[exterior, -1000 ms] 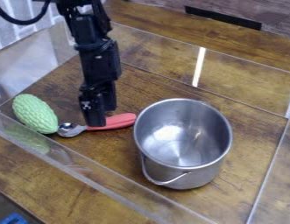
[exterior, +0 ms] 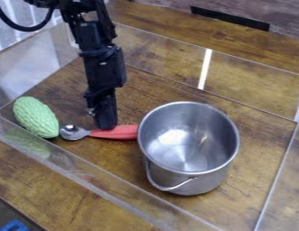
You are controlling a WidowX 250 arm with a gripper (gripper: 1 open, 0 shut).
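My gripper (exterior: 106,121) reaches down from the upper left to the red-handled spoon (exterior: 117,133), which lies flat on the wooden surface with its metal bowl to the left. The fingertips are at the handle, near its junction with the metal part; they look shut, and I cannot tell whether anything is between them. A steel pot (exterior: 188,153) with a wire handle stands to the right, by the end of the spoon's handle. A green bumpy vegetable (exterior: 34,115) lies at the left, beside the spoon's bowl.
Clear panels border the wooden work area (exterior: 176,86) at the front left, the back and the right. The area behind the pot and spoon is free.
My gripper has shifted slightly lower and toward the front, and the spoon's handle has moved a little with it, its right end now lower.
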